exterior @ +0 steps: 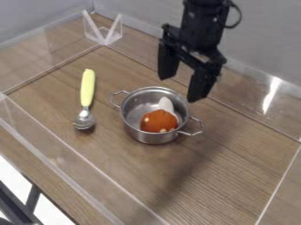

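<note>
My black gripper (185, 74) hangs open above the back rim of a silver pot (153, 136), its two fingers apart with nothing visible between them. The pot holds an orange-red round item (159, 121) and a white piece (165, 105) behind it. Left of the pot lies a ladle (84, 120) with a pale yellow handle (87, 88).
A clear plastic V-shaped piece (104, 32) stands at the back left. Low walls edge the wooden table (223, 167), whose right and front areas are clear.
</note>
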